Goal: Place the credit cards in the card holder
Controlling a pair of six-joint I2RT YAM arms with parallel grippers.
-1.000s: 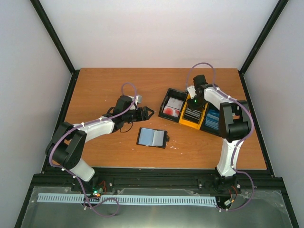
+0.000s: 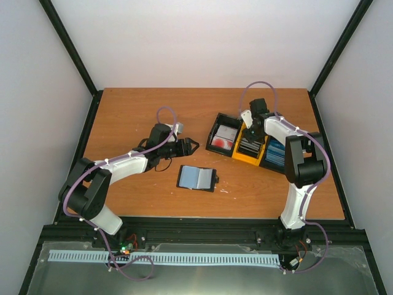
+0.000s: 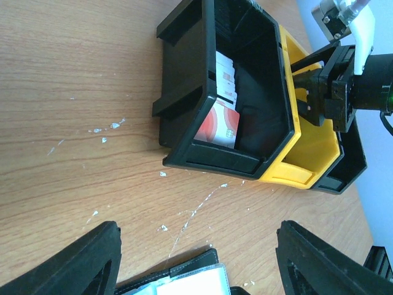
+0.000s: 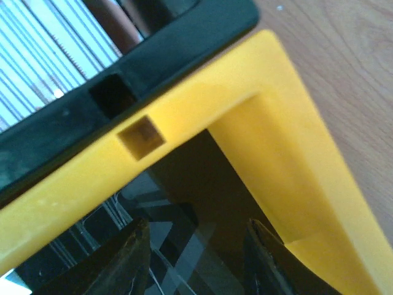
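Note:
The open card holder point(image 2: 196, 177) lies on the table in front of me, with pale blue and whitish pages; the left wrist view shows only its upper edge. My left gripper point(image 2: 196, 145) hovers above and beyond it, open and empty. Over the middle, yellow bin point(image 2: 244, 157) is my right gripper point(image 2: 249, 132). In the right wrist view its fingers point(image 4: 132, 261) stand apart at the bin, above dark cards point(image 4: 113, 227), and nothing shows gripped. Red and white cards point(image 3: 216, 126) lie in the left black bin point(image 3: 264, 92). Blue cards point(image 2: 275, 152) fill the right black bin.
The three bins stand side by side at the back right, right of the left gripper. Bare wood point(image 2: 141, 196) surrounds the card holder. Small white scraps lie on the table near the holder. The right arm reaches over the right black bin.
The right gripper has shifted very slightly at the yellow bin over the last second. The left arm, card holder and bins look unmoved.

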